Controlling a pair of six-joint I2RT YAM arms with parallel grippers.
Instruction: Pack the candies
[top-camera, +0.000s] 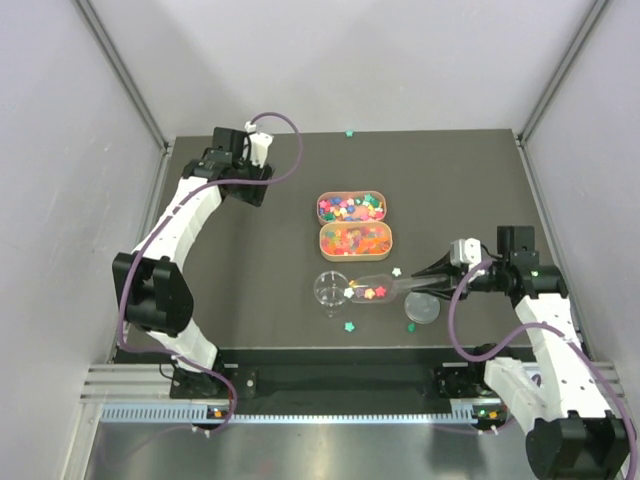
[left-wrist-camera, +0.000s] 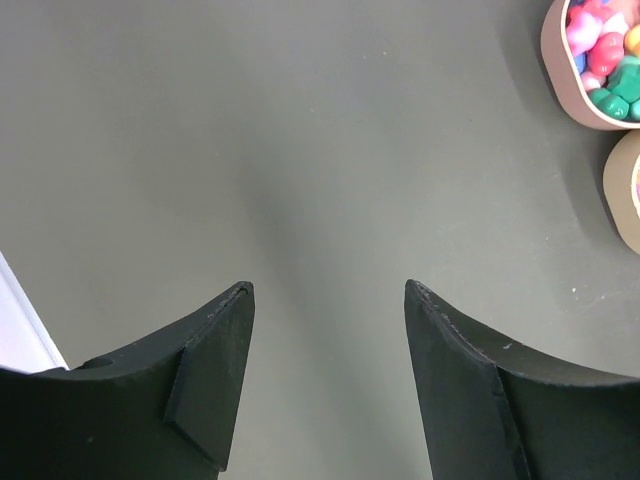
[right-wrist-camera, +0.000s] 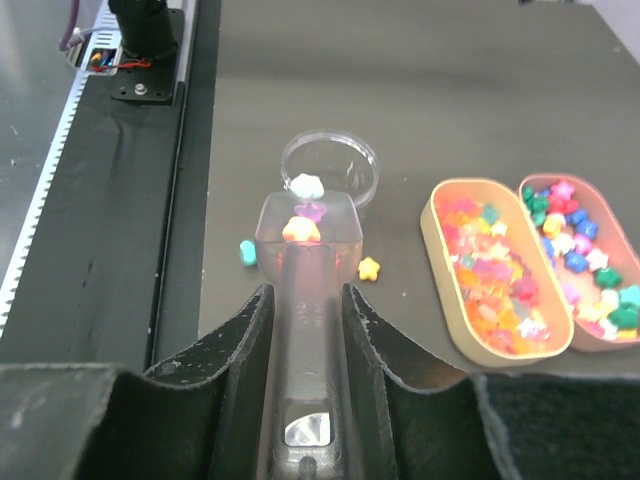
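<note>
A clear scoop (top-camera: 375, 290) with several candies in it is gripped by its handle in my right gripper, shut. Its tip reaches the rim of an empty-looking glass jar (top-camera: 331, 290); in the right wrist view the jar (right-wrist-camera: 335, 160) stands just beyond the scoop. Star-shaped candies (right-wrist-camera: 302, 229) lie inside the scoop. Loose on the table are a teal candy (right-wrist-camera: 248, 252) and a yellow one (right-wrist-camera: 369, 269), on either side of the scoop. At the far left, my left gripper stands open over bare table, nothing between its fingers.
One bin of opaque candies (top-camera: 350, 193) and one of translucent candies (top-camera: 355, 258) sit behind the jar. A clear round lid (top-camera: 422, 307) lies near the right gripper, with a green candy (top-camera: 410, 327) beside it. Another candy (top-camera: 349, 133) rests at the far edge.
</note>
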